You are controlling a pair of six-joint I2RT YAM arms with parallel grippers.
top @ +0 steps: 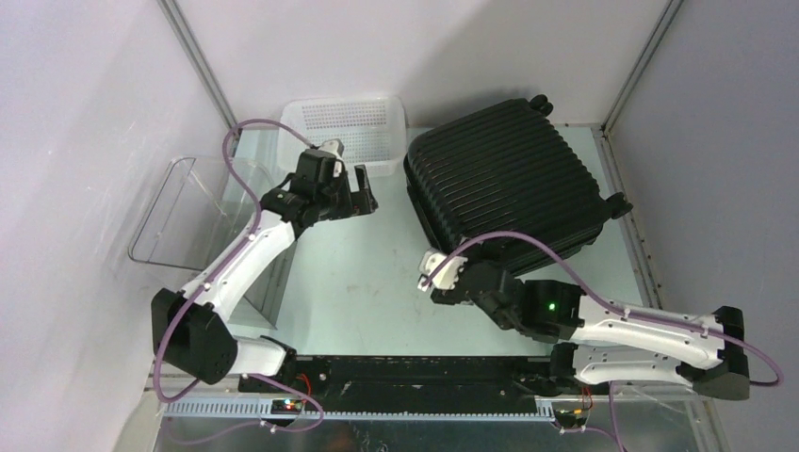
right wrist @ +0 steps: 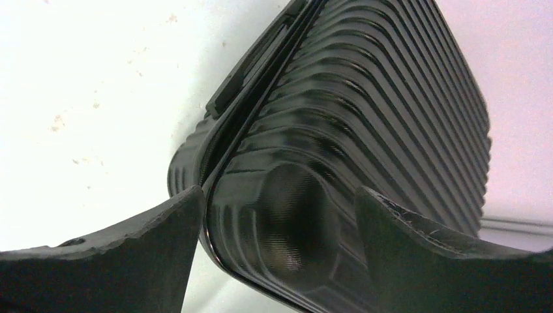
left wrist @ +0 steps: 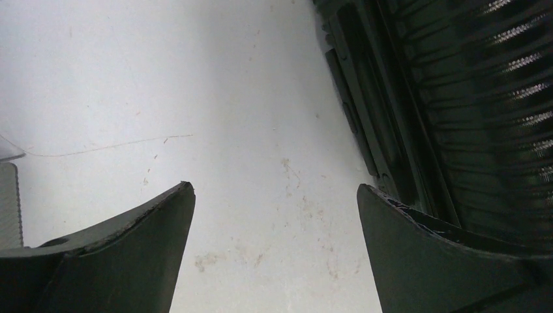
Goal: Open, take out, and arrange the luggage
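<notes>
A black ribbed suitcase (top: 509,169) lies aslant on the right half of the white surface, its lid down. In the left wrist view the suitcase's long edge (left wrist: 375,98) runs along the right side, apart from my left gripper, which stands open over bare surface. My right gripper is above a rounded corner of the suitcase (right wrist: 274,228). Its fingers (right wrist: 163,241) are spread on either side of that corner in view; contact cannot be made out. In the top view the right arm hides the suitcase's front corner.
A white perforated basket (top: 300,118) stands at the back, left of the suitcase. At the left edge is a clear plastic bin (top: 155,217). The middle front of the work surface (top: 363,292) is free.
</notes>
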